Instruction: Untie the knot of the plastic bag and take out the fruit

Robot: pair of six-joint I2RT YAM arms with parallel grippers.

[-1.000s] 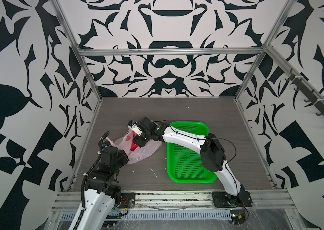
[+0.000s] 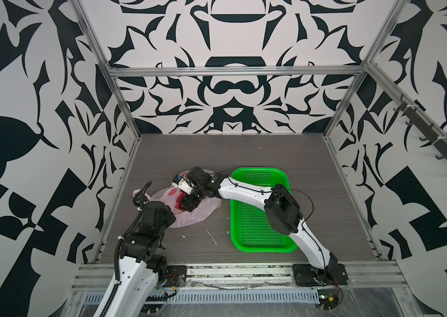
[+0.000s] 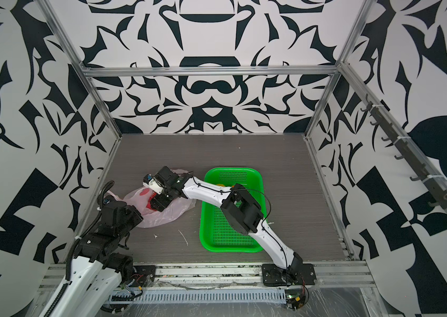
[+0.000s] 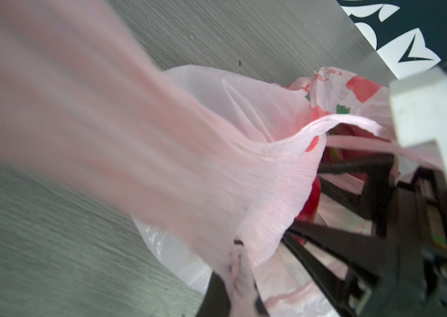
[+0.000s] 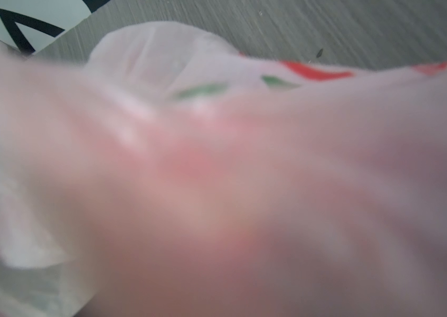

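Note:
The thin pink-white plastic bag (image 2: pixel 202 211) lies on the left part of the table, its mouth spread. In the left wrist view my left gripper is shut on the bag's film (image 4: pixel 265 174), which stretches up from it. Inside the bag mouth is a red fruit (image 4: pixel 310 203), partly hidden. My right gripper reaches into the mouth, its black fingers (image 4: pixel 334 243) apart on either side of the red fruit. Whether they touch it I cannot tell. Blurred bag film (image 5: pixel 234 185) covers most of the right wrist view and hides that gripper's fingertips there.
A green basket (image 2: pixel 237 232) stands right of the bag, under the right arm. Something yellow (image 3: pixel 220 185) shows in it, mostly hidden by that arm. Small scraps (image 2: pixel 211 237) lie in front of the bag. The table's back is clear.
My right gripper has moved left and slightly towards the front, deeper over the bag. The left gripper has shifted slightly left, and the bag film near it has changed shape.

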